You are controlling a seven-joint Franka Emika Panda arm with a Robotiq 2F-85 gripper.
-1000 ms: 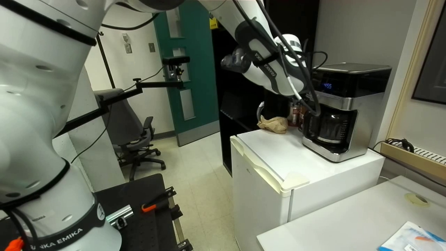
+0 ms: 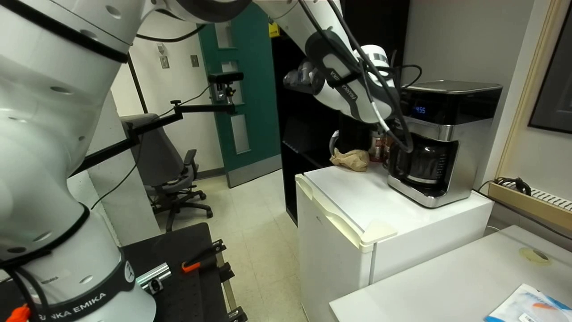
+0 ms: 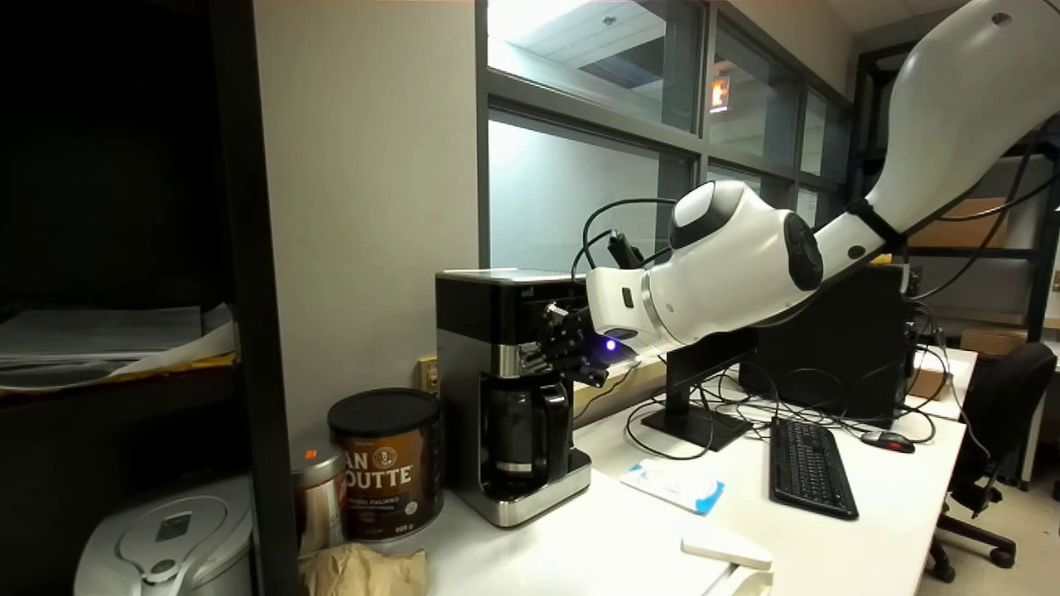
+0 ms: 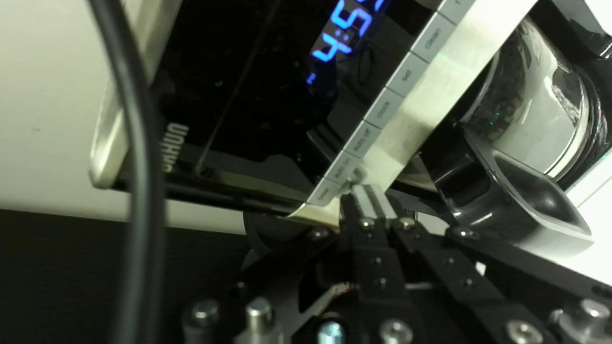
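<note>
The black and silver coffee maker shows a lit blue clock on its glossy front panel. Below that panel runs a slanted strip of small grey buttons, with labels such as clean, set, clock and auto off. My gripper is shut, nothing visible between its fingers. Its tips are right at the lower end of the strip, by the last buttons; whether they touch is hard to tell. The glass carafe sits inside the machine, its black handle to the right of my fingers in the wrist view.
A brown coffee can and a crumpled paper bag stand beside the machine on the white fridge. A dark shelf rises behind them. A loose black cable crosses the wrist view. The fridge top's front is clear.
The arm has shifted very slightly to the right, toward the coffee maker. The coffee maker and the objects around it have not moved.
</note>
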